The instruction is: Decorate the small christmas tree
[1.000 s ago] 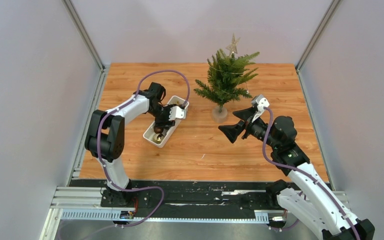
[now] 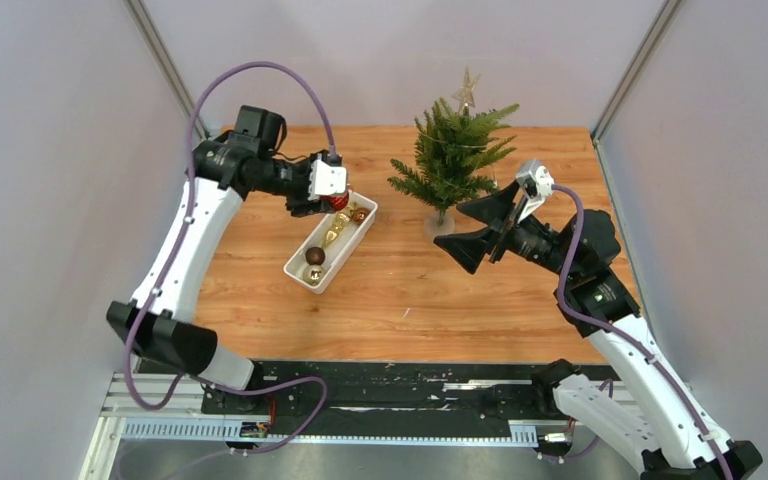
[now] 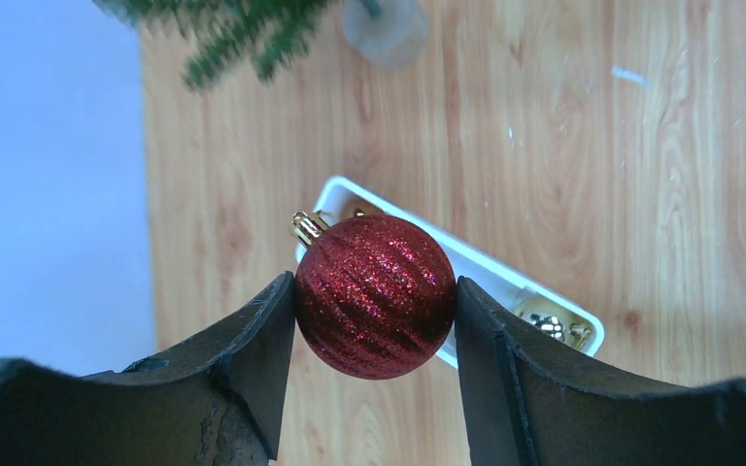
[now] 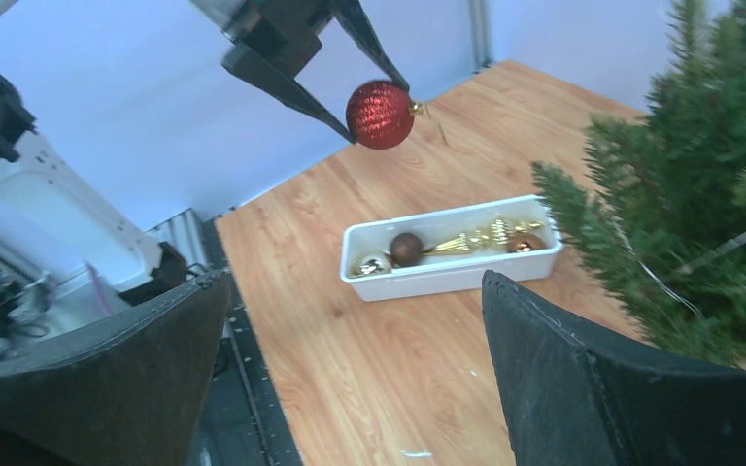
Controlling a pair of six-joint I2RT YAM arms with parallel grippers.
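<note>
Raised above the white box (image 2: 292, 262), my left gripper is shut on a glittery red ball (image 3: 374, 335), which has a gold cap at its side. In the right wrist view the red ball (image 4: 380, 115) hangs clear of the box between the fingertips. The small green Christmas tree (image 2: 452, 150) stands upright at the back of the table with a gold star (image 2: 467, 88) on top. My right gripper (image 2: 456, 252) is open just in front of the tree, to its right, with nothing between its fingers.
Left in the box are a brown ball (image 4: 406, 249), a silvery-gold ball (image 4: 372, 263), a copper ball (image 4: 525, 243) and gold ornaments (image 4: 461, 242). The table (image 2: 390, 310) is clear in front. A thin string of lights (image 4: 675, 291) runs across the branches.
My left gripper has risen out of the box with the red ball and shifted up and to the left in the top view. The right arm has moved slightly to the right.
</note>
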